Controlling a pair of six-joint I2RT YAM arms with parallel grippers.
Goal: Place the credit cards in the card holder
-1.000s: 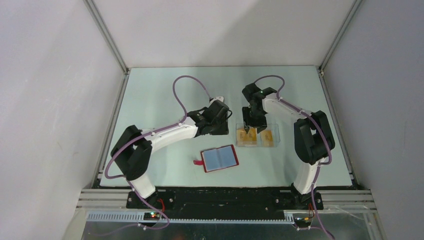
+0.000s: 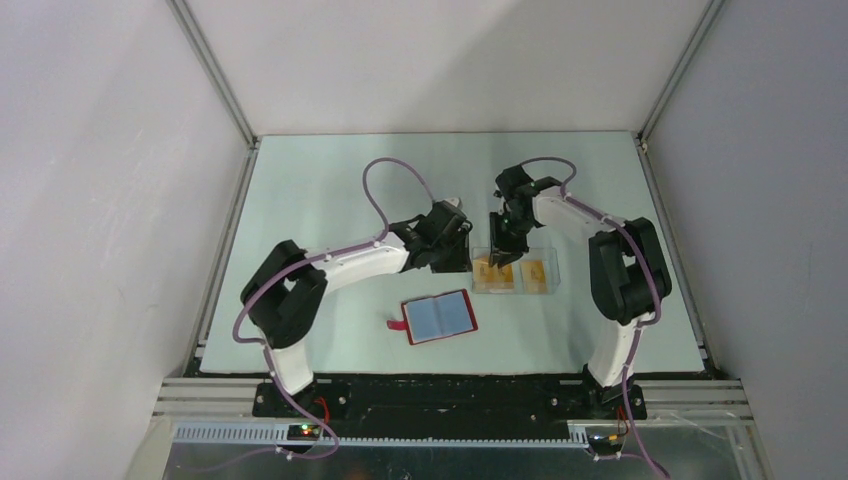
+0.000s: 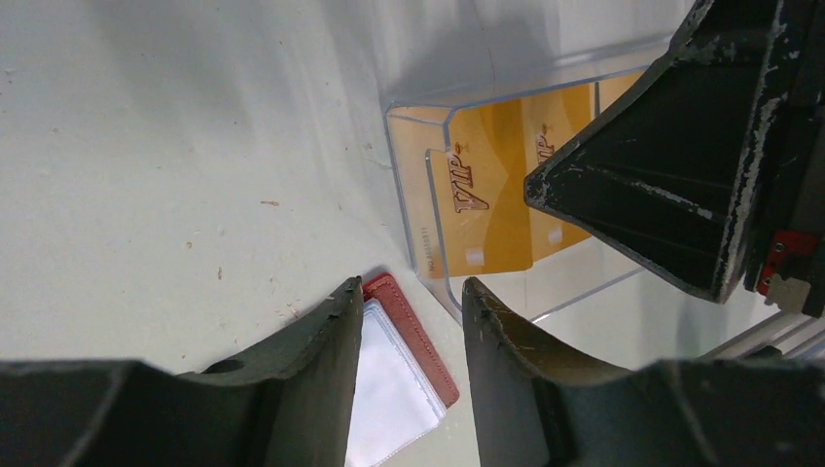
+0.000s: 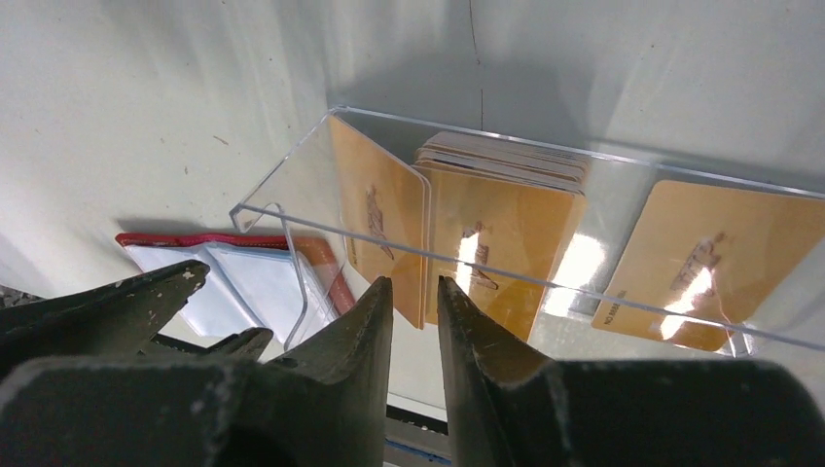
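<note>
Gold "VIP" cards [image 4: 516, 219] stand in the left part of a clear box [image 4: 632, 185], one leaning card [image 4: 379, 214] apart from the stack. Over that part, my right gripper is partly open, its fingertips on either side of the leaning card's lower corner; whether they touch it I cannot tell. The card holder [image 2: 440, 316], red-edged with pale sleeves, lies open in front of the box. My left gripper is open and empty, just left of the box, with a corner of the holder [image 3: 418, 341] visible past its fingertips.
Another gold card [image 4: 715, 258] lies in the right part of the box. Both grippers are close together, the right one's black finger [image 3: 632, 175] reaching into the left wrist view. The table's left [image 2: 290, 190] is clear.
My left gripper has moved right, towards the box. The right gripper shifted a little right over the cards. The box and holder have not moved.
</note>
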